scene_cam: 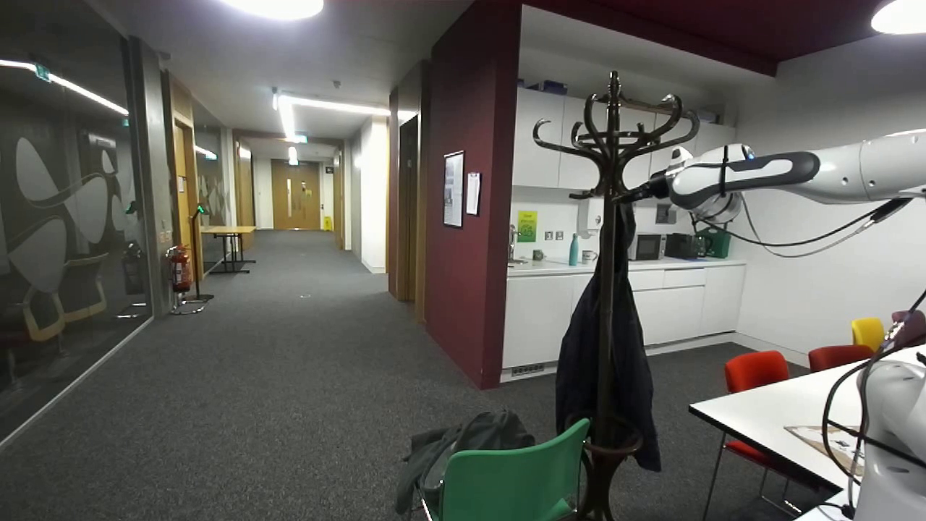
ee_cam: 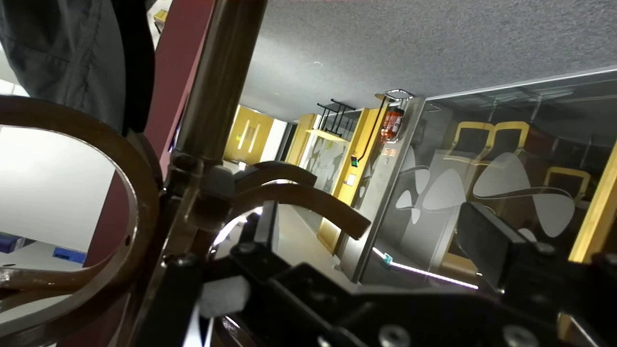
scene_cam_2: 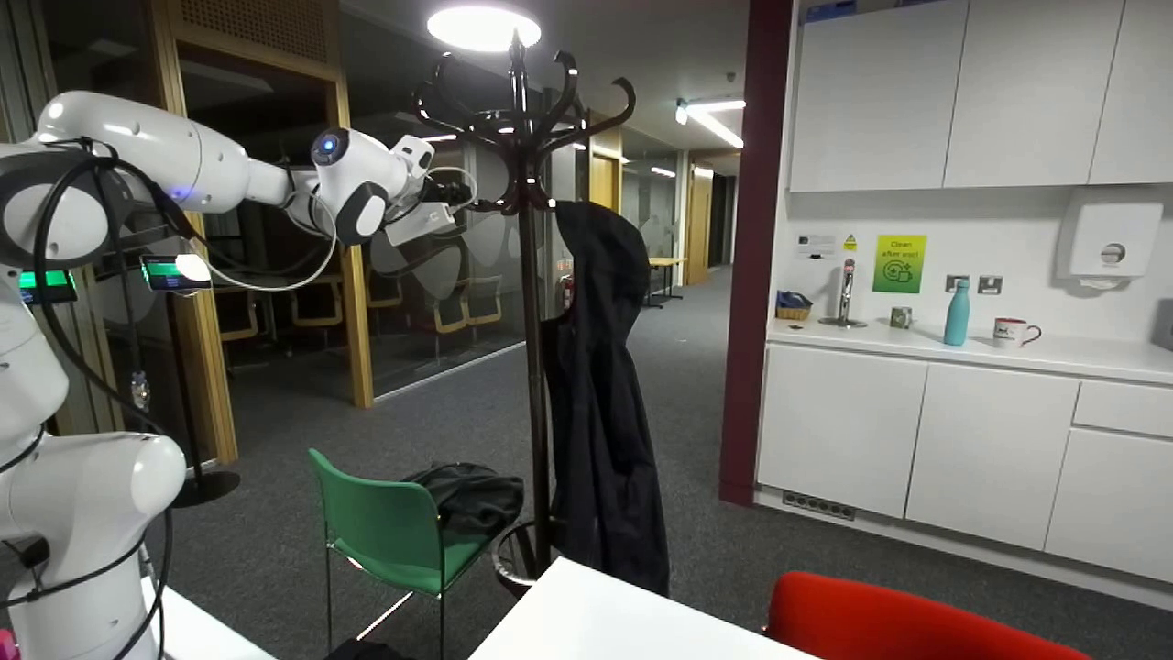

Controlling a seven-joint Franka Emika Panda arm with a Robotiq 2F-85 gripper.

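Note:
A dark brown coat stand (scene_cam: 610,286) with curved hooks rises in front of my arm. Several hooks fan out at its top, with shorter ones lower down. A black coat (scene_cam_2: 605,396) hangs from it, and part of the coat's grey cloth (ee_cam: 63,63) shows at upper left in the wrist view. My gripper is open at the height of the lower hooks, close to the pole (ee_cam: 222,81). In the wrist view a short curved hook (ee_cam: 312,199) reaches across the gap between the fingers; I cannot tell whether they touch it. No coat shows between them.
A green chair (scene_cam_2: 379,517) with dark clothing (scene_cam_2: 467,495) on it stands beside the stand's foot. White tables (scene_cam_2: 616,627) and a red chair (scene_cam: 755,372) are nearby. Kitchen cupboards (scene_cam_2: 841,429) line the back, and open carpet (scene_cam: 286,373) leads down the corridor.

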